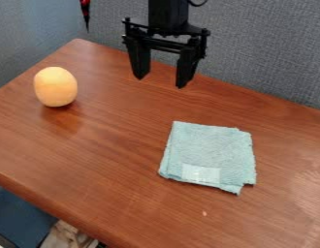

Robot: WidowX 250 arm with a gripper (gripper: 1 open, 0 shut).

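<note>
My black gripper (162,74) hangs open over the back of the wooden table, its two fingers spread with nothing between them. A pale orange, rounded object (55,86) stands at the left side of the table. A folded light teal cloth (209,153) lies flat on the right half of the table, in front of and below the gripper.
The wooden table (105,165) is otherwise mostly bare, with free room in the middle. Grey padded panels (267,48) border it at the back and left. Dark fabric and clutter lie beyond the front left edge.
</note>
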